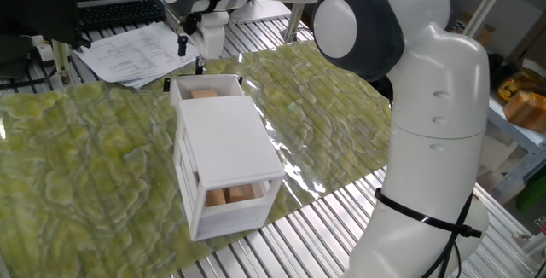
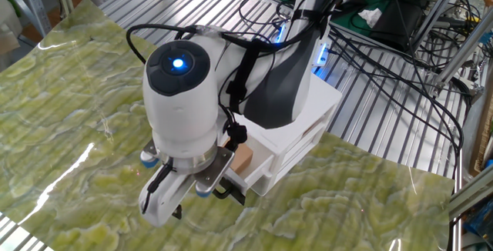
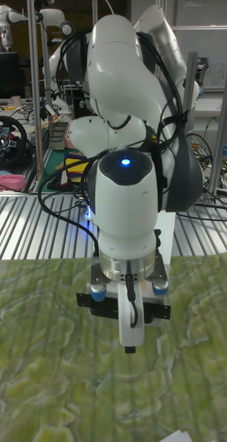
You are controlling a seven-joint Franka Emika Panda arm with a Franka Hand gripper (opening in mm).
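Observation:
A small white cabinet [image 1: 230, 141] stands on the green marbled sheet, its top drawer [image 1: 181, 92] pulled partly out at the far end. Inside that drawer a brown block [image 1: 203, 95] shows, and brown blocks [image 1: 229, 194] are also visible through the cabinet's near opening. A dark handle bar [image 3: 103, 306] runs across the drawer front. My gripper [image 1: 200, 65] points down just outside the drawer front, close to the handle. In the third exterior view the hand covers the middle of the bar, so the fingers' grip on it is hidden.
Papers [image 1: 136, 55] and a keyboard [image 1: 119, 14] lie beyond the sheet. The green sheet [image 1: 77, 167] is clear on both sides of the cabinet. Loose cables [image 2: 416, 74] hang near the arm's base.

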